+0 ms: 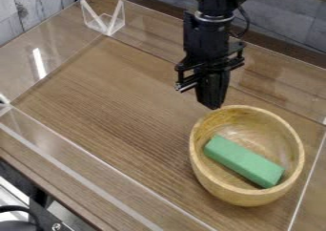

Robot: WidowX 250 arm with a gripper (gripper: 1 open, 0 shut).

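A light wooden bowl [204, 178] sits at the lower right of the table. Inside it lies a green block [241, 160], angled toward the lower right. My black gripper [205, 99] hangs above and behind the bowl's back-left rim, apart from the block, its fingers looking shut with nothing visible between them.
The wooden table [90, 106] is largely clear to the left and middle. A clear plastic object [106, 16] stands at the back left. Dark cables lie at the lower-left corner, off the tabletop's edge.
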